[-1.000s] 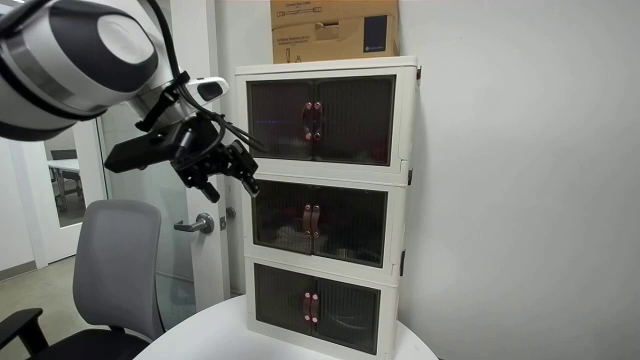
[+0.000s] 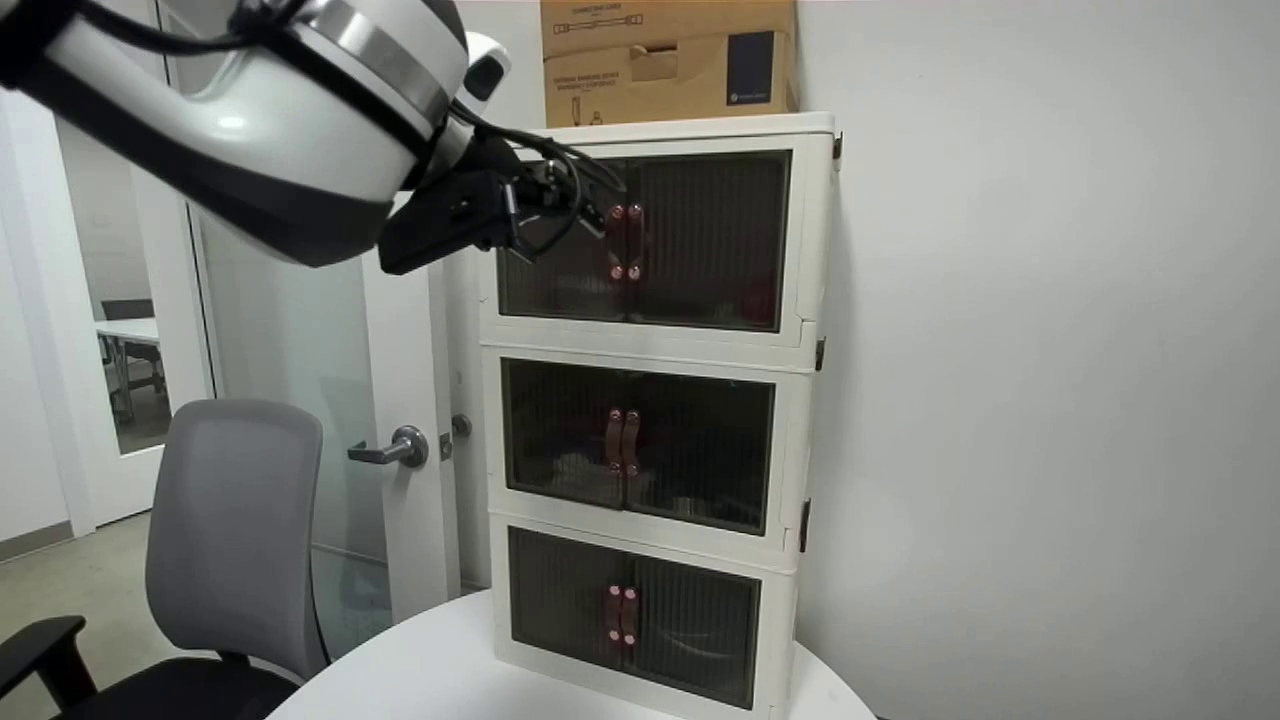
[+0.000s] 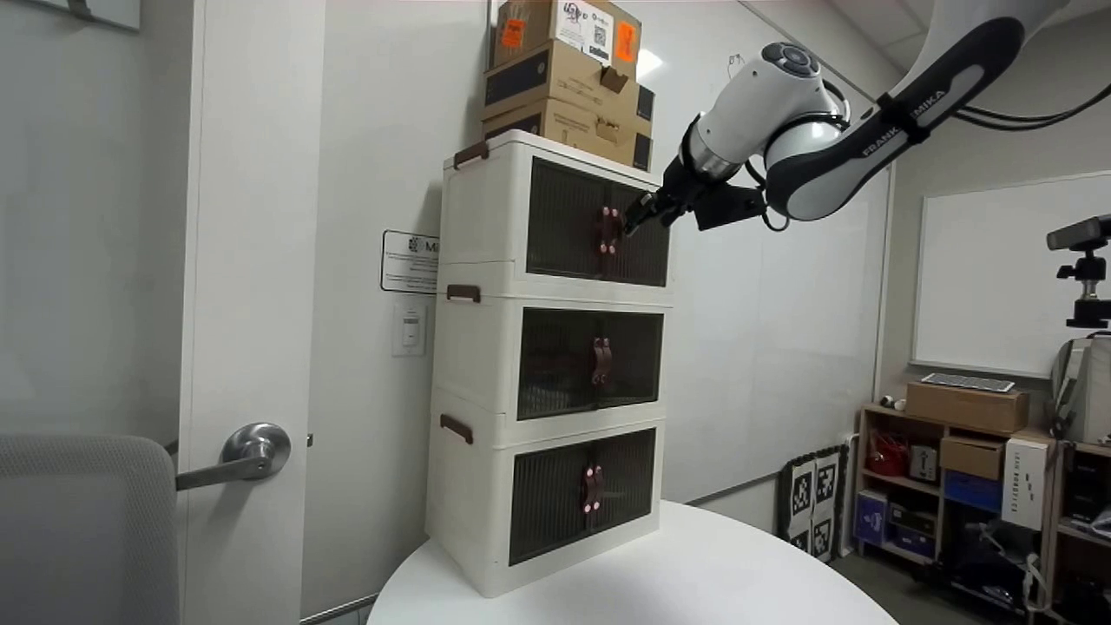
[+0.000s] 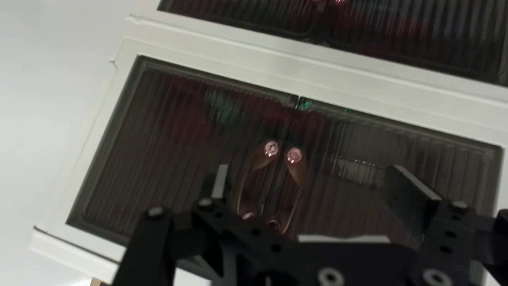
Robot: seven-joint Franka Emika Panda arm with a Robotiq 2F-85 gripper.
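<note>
A white cabinet [image 2: 654, 342] of three stacked units has dark ribbed double doors, all shut. At the top unit, brown strap handles [image 3: 609, 229] with shiny studs hang side by side where the doors meet. My gripper is open in front of these doors, nothing held. Upside down in the wrist view, the handle pair [image 4: 296, 178] appears between my fingers, nearer the left finger [image 4: 220, 182]; the right finger [image 4: 413, 198] stands well off. From the side, the gripper [image 3: 635, 217] is close to the handles; contact cannot be made out.
Cardboard boxes [image 3: 568, 88] are piled on top of the cabinet. It stands on a round white table [image 3: 719, 568], bare in front. A grey chair [image 2: 236, 528] and a door [image 3: 250, 312] are to the left.
The arm has moved up and right, toward the cabinet. My gripper went from left of the cabinet, pointing downward, to in front of the top doors. The cabinet looks unchanged.
</note>
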